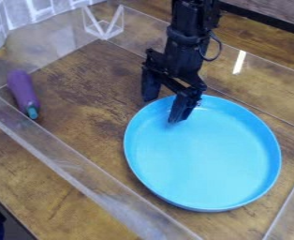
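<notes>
The black gripper (166, 94) hangs over the back left rim of a large blue plate (202, 159), its fingers spread open at the rim. I cannot make out anything held between them.
A purple object (23, 91) lies on the wooden table (75, 159) at the left. The table is bare between the purple object and the plate. Clear walls edge the work area.
</notes>
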